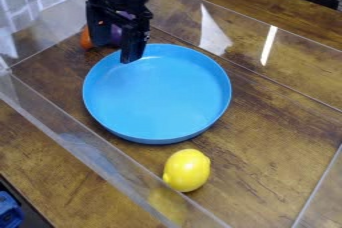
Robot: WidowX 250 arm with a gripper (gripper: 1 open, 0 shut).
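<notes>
My black gripper (118, 34) reaches down from the top, just behind the rim of a round blue plate (156, 92), with its fingers apart. Partly behind it at the upper left are an orange object (86, 36) and a dark purple object (115, 34), both largely hidden by the gripper. A yellow lemon-like object (187, 170) lies on the wooden surface in front of the plate.
Clear walls (54, 122) run along the left side of the wooden surface. A blue object (8, 212) shows at the lower left corner outside them. The right side of the surface is clear.
</notes>
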